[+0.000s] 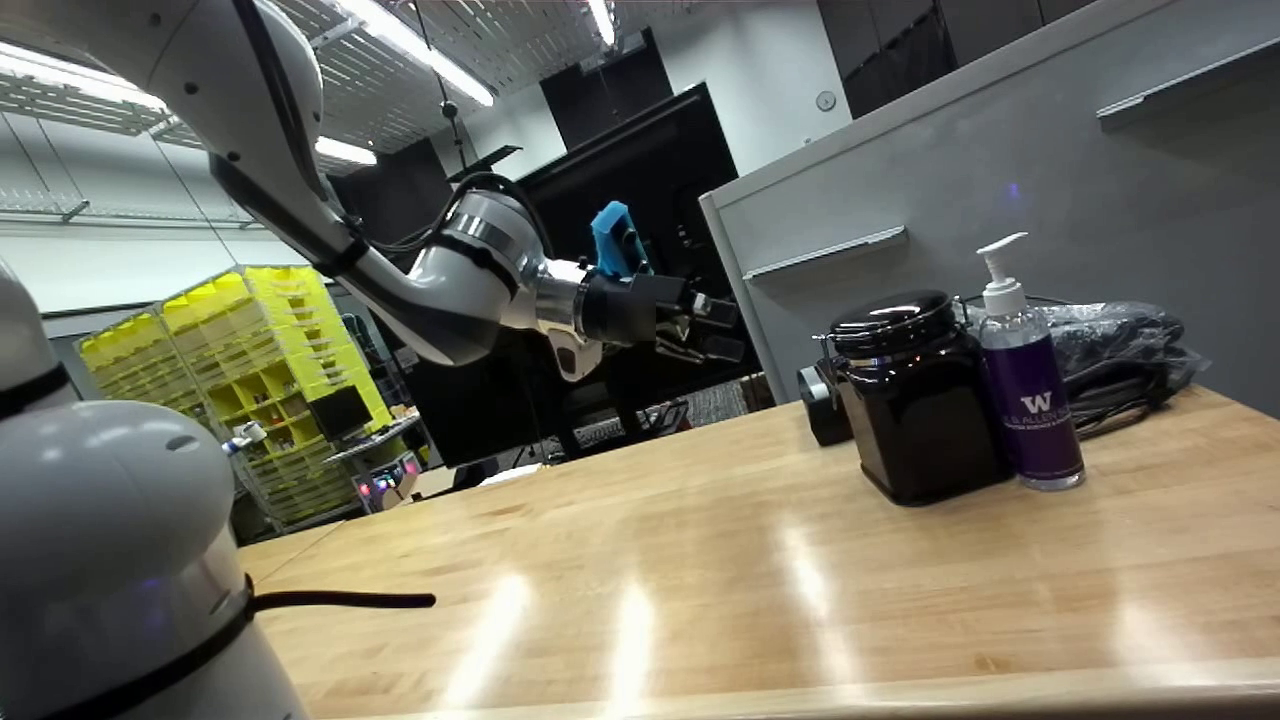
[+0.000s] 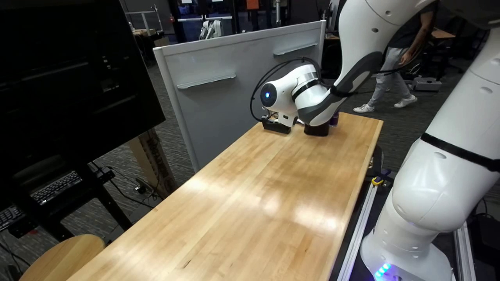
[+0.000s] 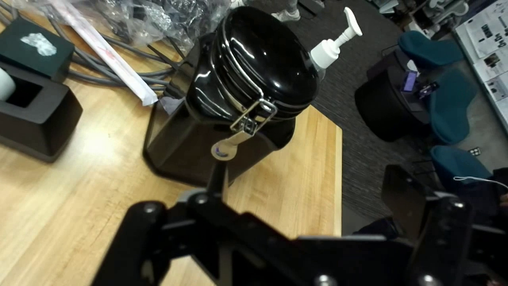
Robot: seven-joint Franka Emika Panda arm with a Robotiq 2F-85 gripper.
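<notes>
A glossy black square jar [image 1: 921, 414] with a round lid [image 3: 271, 55] stands upright on the table, its lid resting on top. Its metal clasp [image 3: 254, 114] faces my gripper in the wrist view. My open gripper [image 1: 720, 330] is in the air, apart from the jar and to its left in exterior view 1. Nothing shows between its fingers. One fingertip overlaps the jar's lower front in the wrist view. Right against the jar is a purple-labelled pump bottle [image 1: 1034, 396] with a white pump top. The arm hides the gripper in exterior view 2.
Behind the jar lie crumpled clear plastic [image 3: 157, 24] and dark cables [image 3: 107, 71]. A black box-like object [image 3: 40, 114] sits to the jar's left. A grey partition [image 2: 225, 112] borders the far side. Most of the wooden table [image 2: 243, 201] is bare.
</notes>
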